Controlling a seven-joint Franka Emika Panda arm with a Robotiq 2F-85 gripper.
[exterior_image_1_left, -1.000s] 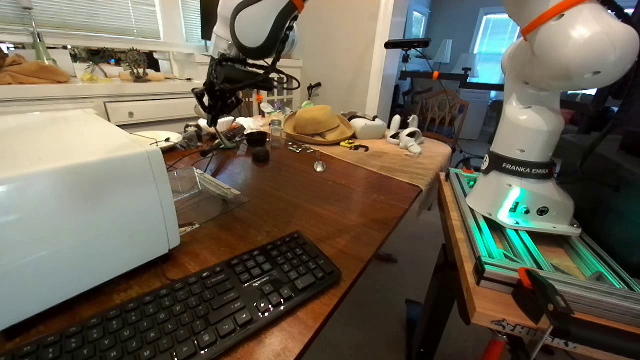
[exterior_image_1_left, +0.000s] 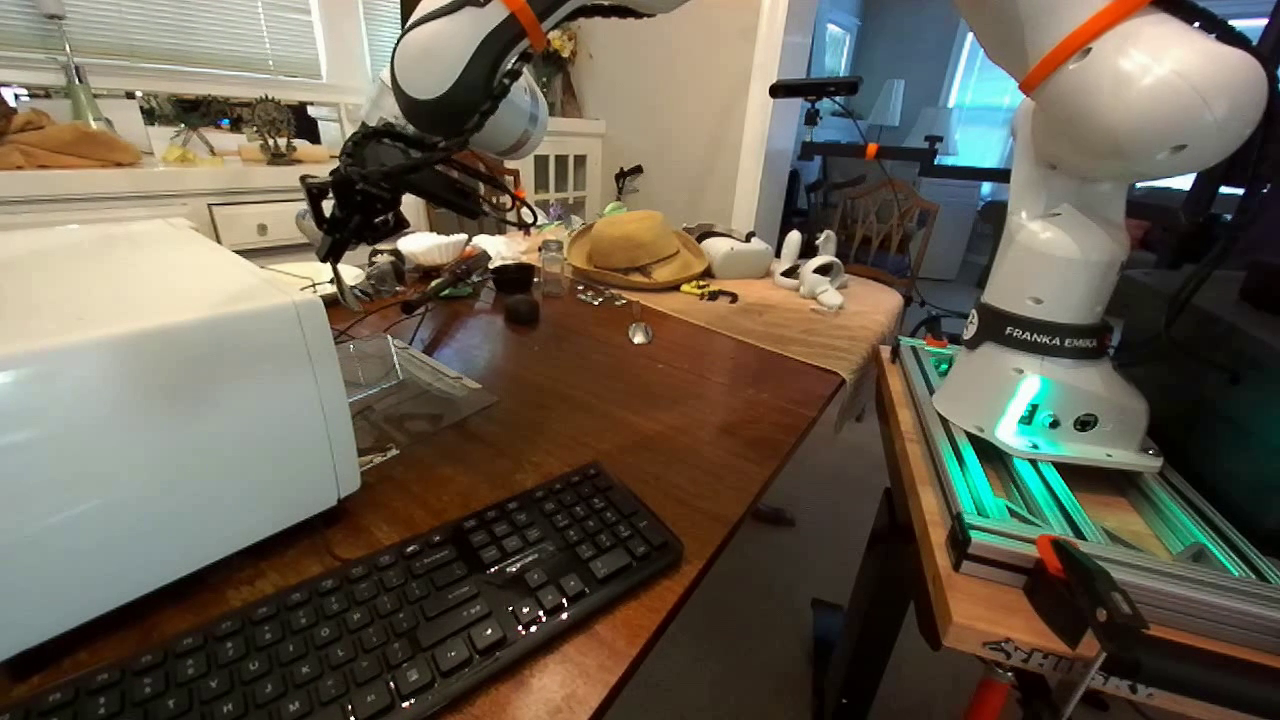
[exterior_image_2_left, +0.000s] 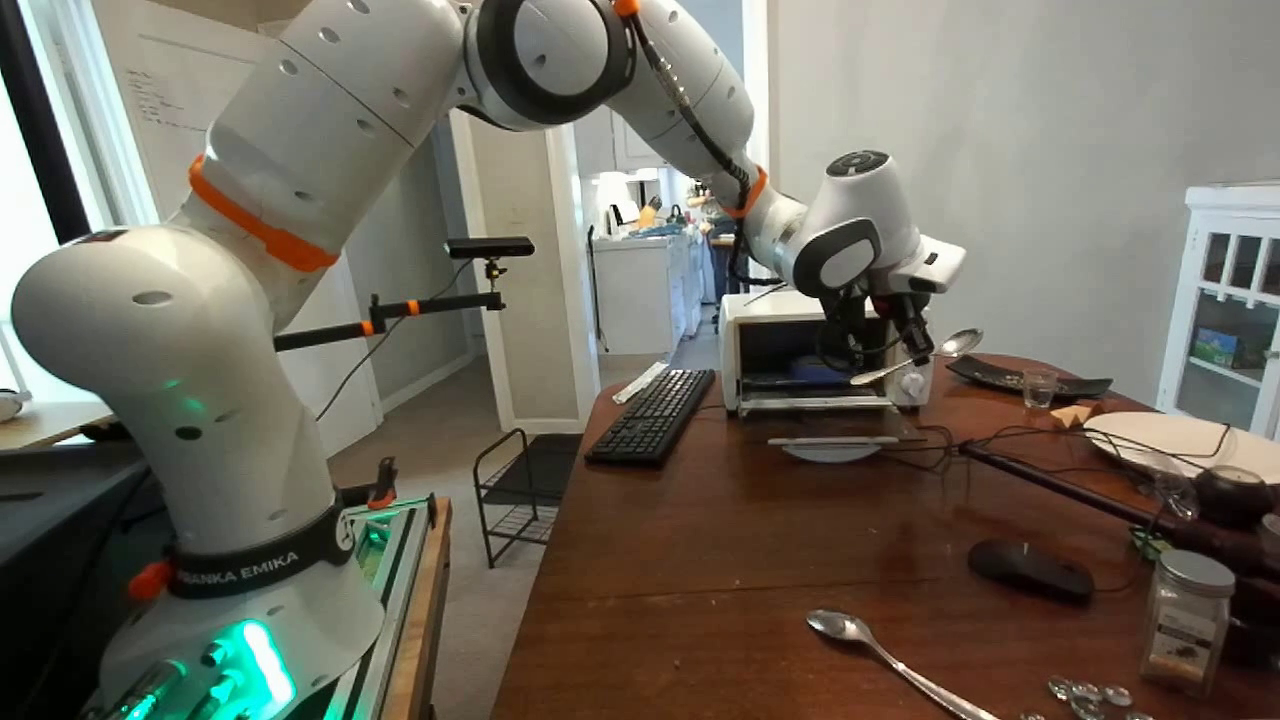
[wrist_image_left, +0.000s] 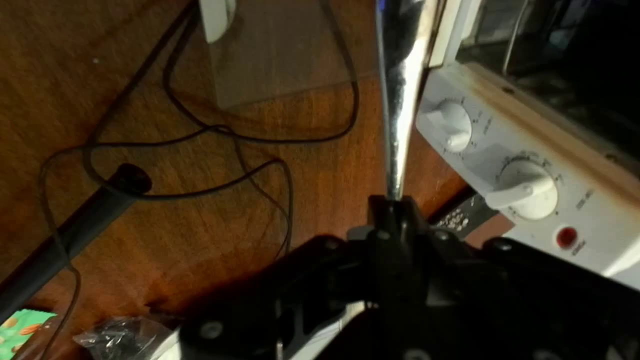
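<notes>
A metal spoon (wrist_image_left: 400, 102) is pinched in my gripper, its shiny length reaching up the wrist view. In exterior view 2 the same spoon (exterior_image_2_left: 960, 343) sticks out on both sides of the gripper (exterior_image_2_left: 920, 356), held above the table before the white toaster oven (exterior_image_2_left: 909, 386). The oven's door (exterior_image_2_left: 828, 442) hangs open and low; its dark inside shows. Two white knobs (wrist_image_left: 529, 191) on its panel lie right of the spoon in the wrist view. From exterior view 1 the gripper (exterior_image_1_left: 339, 262) appears beyond the oven's top, the spoon partly hidden.
Black cables (wrist_image_left: 264, 141) loop across the table below, near a black rod (wrist_image_left: 78, 231). Another spoon (exterior_image_2_left: 894, 662) lies at the near edge, by a glass jar (exterior_image_2_left: 1188, 622). A keyboard (exterior_image_2_left: 656, 416) sits beside the oven. The table's middle is bare.
In exterior view 1 the arm has swung left, bringing the gripper and spoon from over the far clutter to beside the oven. The oven and keyboard stay put.
</notes>
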